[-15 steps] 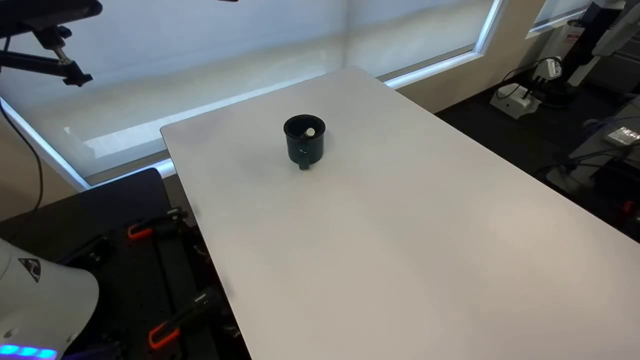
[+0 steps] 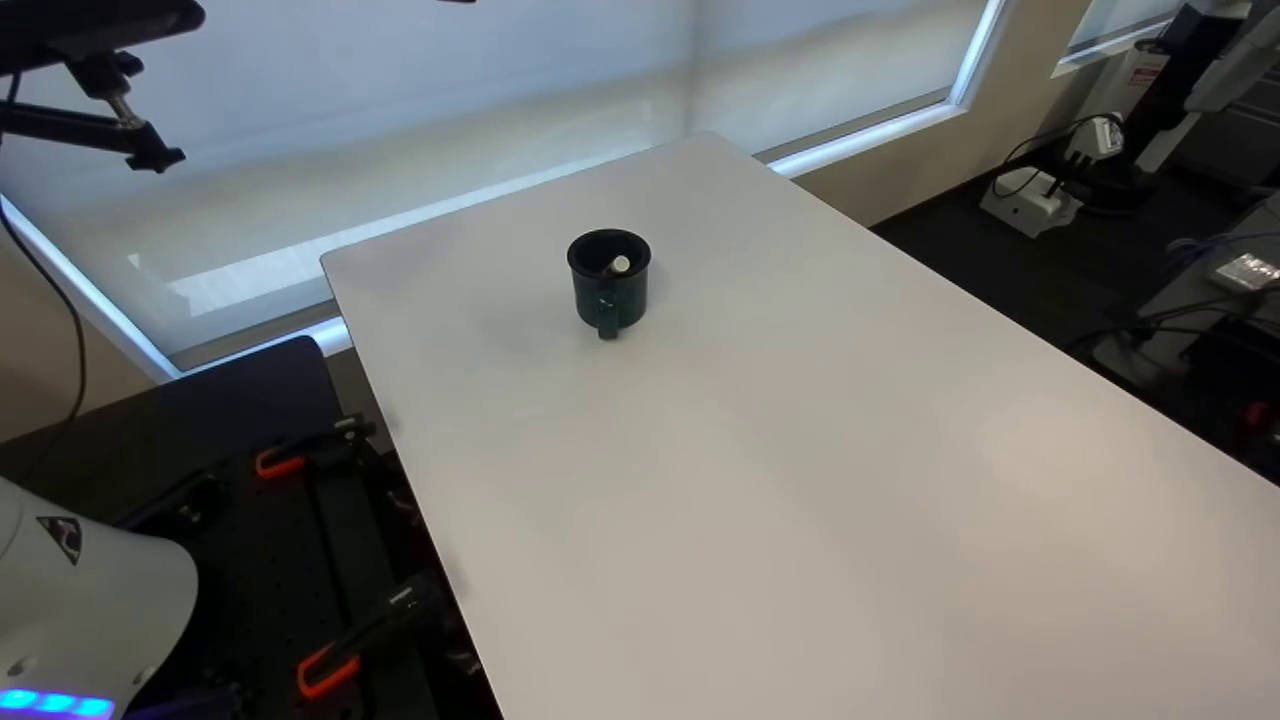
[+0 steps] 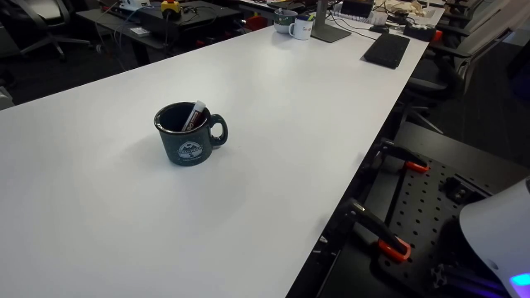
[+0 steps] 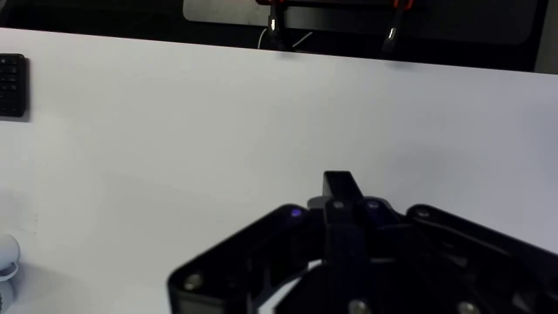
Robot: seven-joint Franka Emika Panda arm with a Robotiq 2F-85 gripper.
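Note:
A dark green mug point(image 3: 186, 146) stands upright on the white table, its round emblem and handle showing in the second exterior view. A marker point(image 3: 193, 116) leans inside it, with its pale end above the rim. The first exterior view shows the same mug point(image 2: 609, 294) toward the table's far end, handle facing the camera. In the wrist view my gripper is over bare table, its fingers together and nothing visible between them. Neither the mug nor the marker appears in that view, and the gripper is outside both exterior views.
The white table point(image 2: 768, 480) is clear around the mug. Other mugs, one of them white point(image 3: 301, 28), and a black keyboard point(image 3: 387, 49) occupy the far end in the second exterior view. Clamps with orange pads point(image 3: 395, 250) line the edge by the robot base.

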